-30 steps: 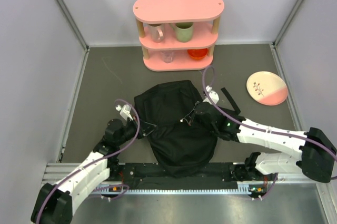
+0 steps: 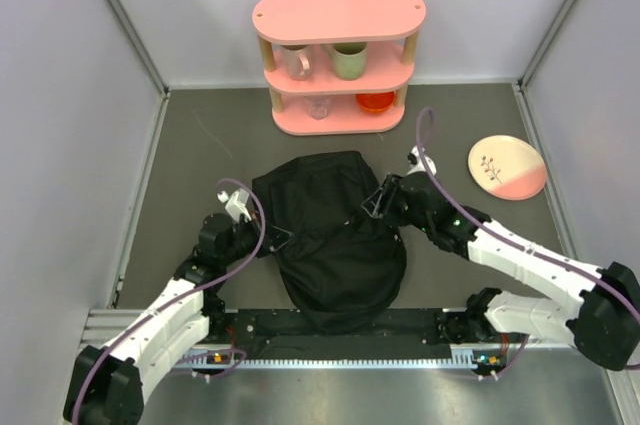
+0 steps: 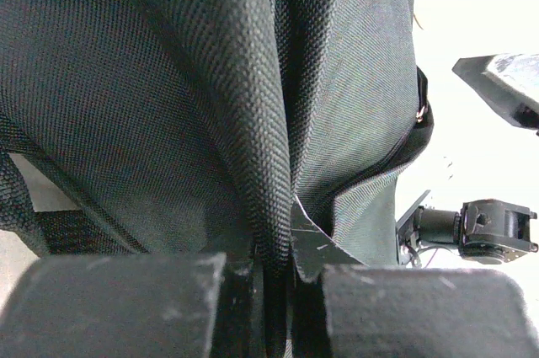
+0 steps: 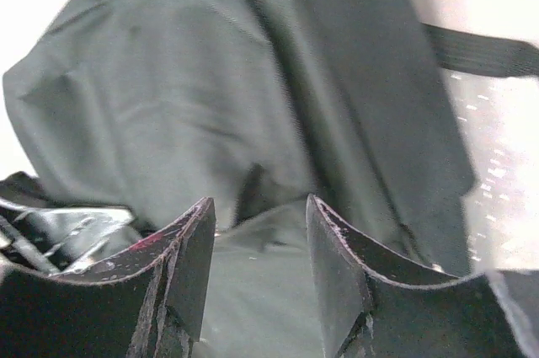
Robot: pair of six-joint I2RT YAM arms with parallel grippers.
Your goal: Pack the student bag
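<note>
The black fabric bag [image 2: 335, 275] lies flat in the middle of the table, with straps and folds showing in the right wrist view [image 4: 168, 97]. My left gripper is shut on a thick fold of the bag [image 3: 253, 147] at its left edge. My right gripper is open above the bag's right half, its dark fingers apart with nothing seen held between them.
A pink three-tier shelf [image 2: 338, 13] at the back holds cups and a red bowl [image 2: 376, 102]. A cream and pink plate [image 2: 505, 165] lies at the right. Free table shows at the far left.
My right gripper moved right and up. A black strap seen at the right earlier is out of sight in the top view. The left gripper barely moved.
</note>
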